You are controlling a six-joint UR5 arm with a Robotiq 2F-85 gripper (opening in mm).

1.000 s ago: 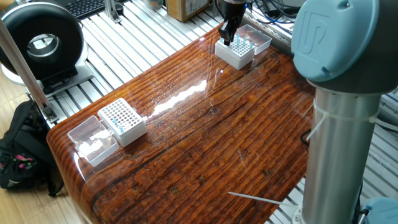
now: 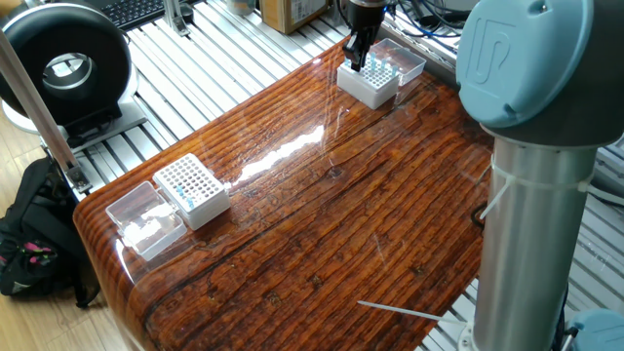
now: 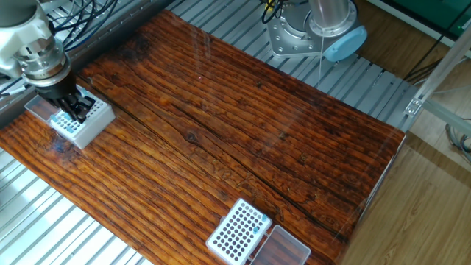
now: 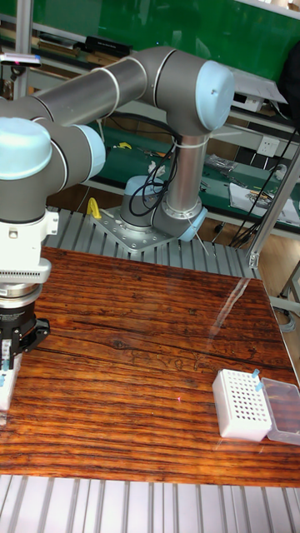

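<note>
My black gripper [image 2: 357,60] points down over a white tube rack [image 2: 369,90] at the table's far end. Its fingertips are low, at the rack's top face among several light-blue pieces; whether they touch one does not show. In exterior view 2 the dark fingers cover part of that rack [image 3: 94,126], with blue pieces [image 3: 68,126] beside them. How far the fingers stand apart, and whether anything is between them, is too small to tell. A second white rack [image 2: 193,191] sits at the opposite end, mostly empty holes, a few blue pieces [image 3: 256,230] along one side.
Clear hinged lids lie open beside both racks, one at the near rack [image 2: 146,219] and one at the far rack [image 2: 405,60]. Between the racks the glossy wooden table [image 3: 199,140] is bare. A thin rod [image 2: 405,311] juts over one table edge near the arm's base.
The gripper's dark outline at the far rack has not visibly changed, and it stays in the same place. Both racks and their lids have not moved.
</note>
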